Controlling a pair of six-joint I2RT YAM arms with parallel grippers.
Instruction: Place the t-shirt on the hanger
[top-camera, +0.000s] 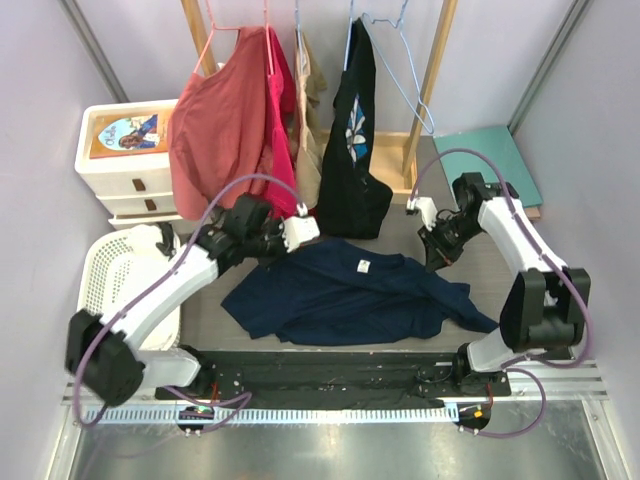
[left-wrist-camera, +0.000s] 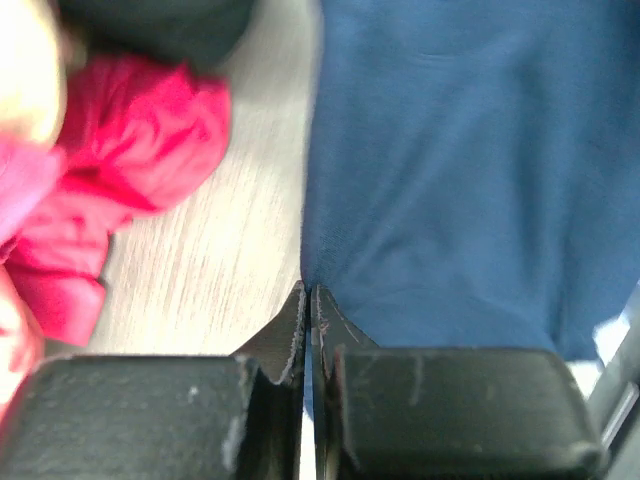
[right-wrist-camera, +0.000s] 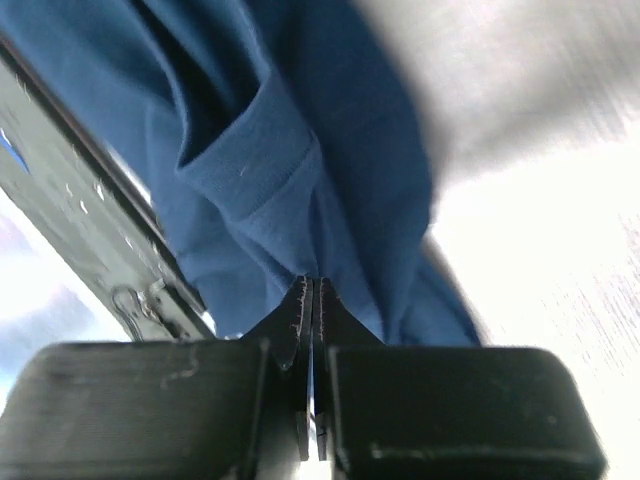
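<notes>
The navy T-shirt (top-camera: 360, 305) lies crumpled across the front of the table, a small label near its upper middle. My left gripper is shut at the shirt's upper left edge, with fabric at its fingertips; how much is pinched is unclear. My right gripper is shut at a fold on the shirt's right part, and I cannot tell whether cloth is between its fingers. Above, an empty light-blue hanger (top-camera: 405, 65) hangs on the wooden rack (top-camera: 435, 50), beside hanging garments.
Red (top-camera: 220, 130) and black (top-camera: 355, 170) garments hang low behind the shirt. A white basket (top-camera: 95, 290) and drawer unit (top-camera: 110, 180) stand at left, a teal board (top-camera: 495, 160) at back right. Bare table shows between shirt and rack.
</notes>
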